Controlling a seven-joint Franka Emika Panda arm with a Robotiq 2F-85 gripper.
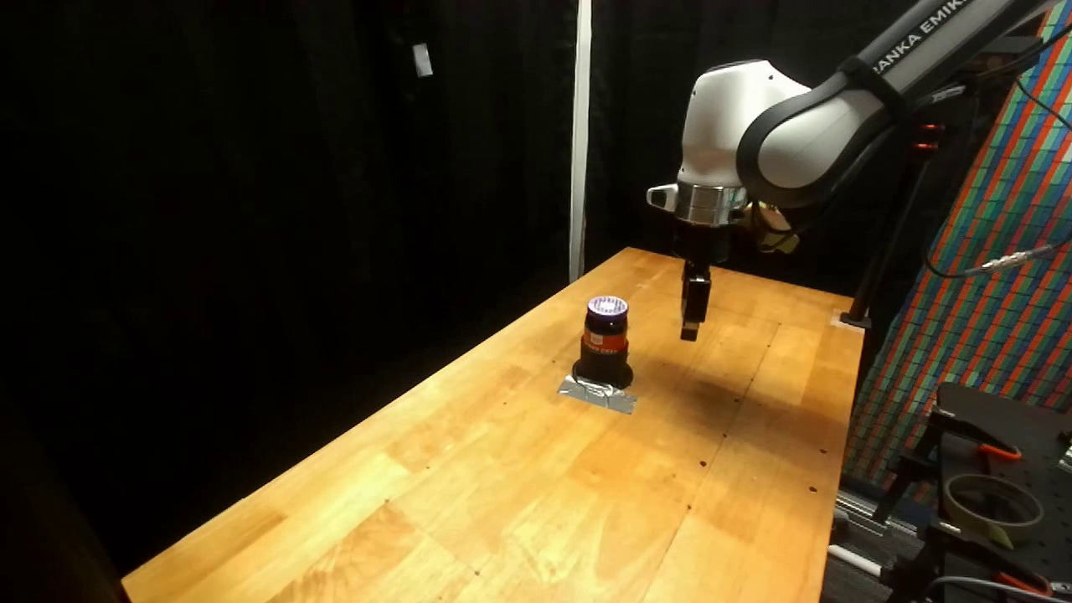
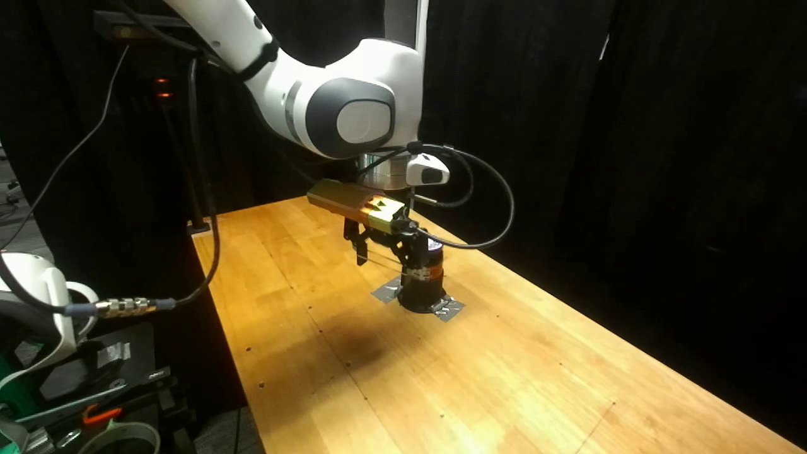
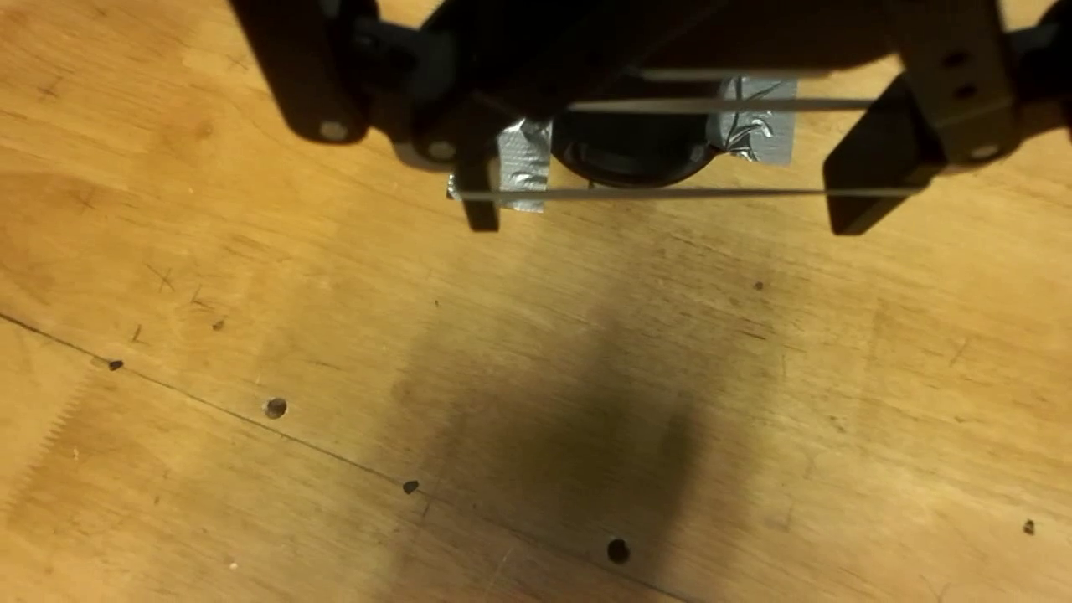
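Observation:
A dark jar (image 1: 607, 337) with a pale patterned lid and an orange-red label stands upright in a black base (image 1: 603, 370), held to the table by silver tape (image 3: 760, 119). My gripper (image 1: 691, 332) points down above the wood, apart from the jar and at its right in exterior view 1. From the wrist, its fingers (image 3: 859, 186) are spread wide. A thin pale band (image 3: 643, 194), which looks like a rubber band, stretches as two strands from finger to finger. The gripper hides the jar's upper part in the wrist view; only the round base shows.
The wooden table (image 1: 482, 472) is bare apart from the jar and its base. Off its right side in exterior view 1 stands a dark cart with a tape roll (image 1: 992, 506) and clamps. A cable (image 2: 508, 204) loops out beside the gripper in exterior view 2.

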